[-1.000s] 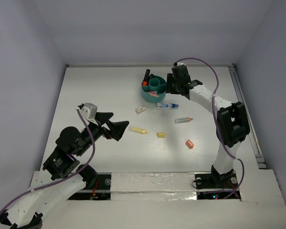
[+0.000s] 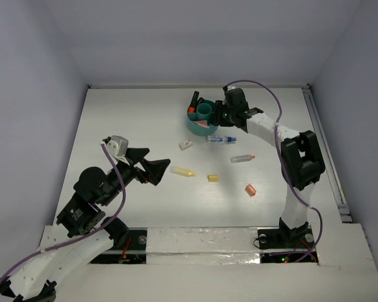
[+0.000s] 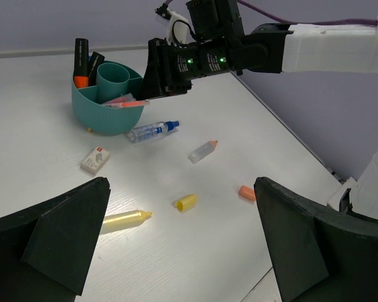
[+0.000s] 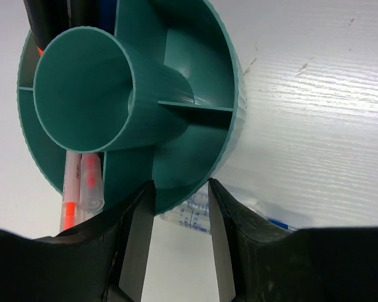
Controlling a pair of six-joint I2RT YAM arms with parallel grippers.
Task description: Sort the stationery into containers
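Note:
The teal divided holder (image 2: 195, 126) holds black markers (image 3: 80, 60) and pink-tipped pens (image 4: 72, 182). My right gripper is at the holder's right rim, its two fingers straddling the rim, seemingly closed on it, though the exact grip is partly hidden. A clear bottle-like item with blue cap (image 2: 220, 139) lies just below. My left gripper stands open over the lower left table, empty. A white eraser (image 3: 94, 160), yellow pen (image 2: 183, 172), yellow piece (image 2: 213, 178), clear tube (image 2: 242, 158) and orange piece (image 2: 250, 189) lie loose.
The white table (image 2: 126, 113) is clear on the left and at the front middle. Grey walls surround it at the back and sides.
My right gripper has moved slightly left onto the holder's rim. The left arm and the loose items have not visibly moved.

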